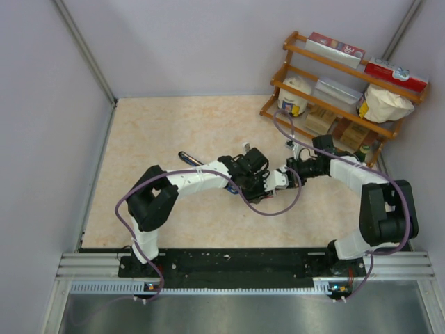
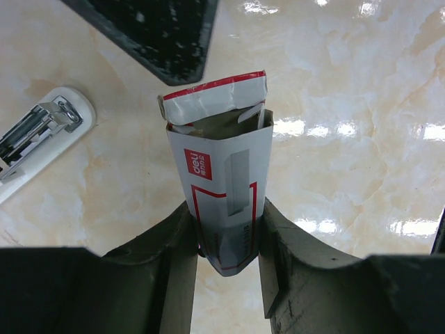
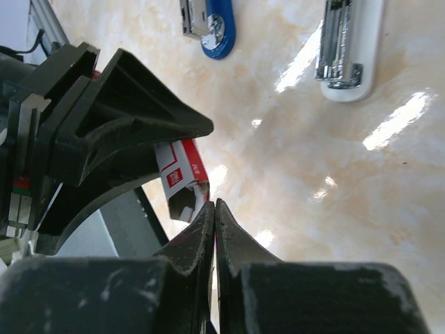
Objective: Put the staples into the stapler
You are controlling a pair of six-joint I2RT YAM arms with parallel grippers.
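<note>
A small white and red staple box [image 2: 226,167] is gripped upright by my left gripper, whose fingers press its lower end. Its top flap stands lifted, leaving a dark gap beneath; I cannot tell what lies inside. In the right wrist view the box [image 3: 182,174] sticks out from the left fingers [image 3: 153,115]. My right gripper is shut with nothing between its tips, just right of the box. The stapler, white-based with its metal channel uncovered, lies on the table; its end [image 2: 66,115] also shows in the left wrist view.
A blue-based stapler part [image 3: 221,31] lies farther left in the right wrist view. Behind the arms stands a wooden shelf [image 1: 341,66] with boxes and bags at the back right. The table's left side [image 1: 139,139] is largely clear.
</note>
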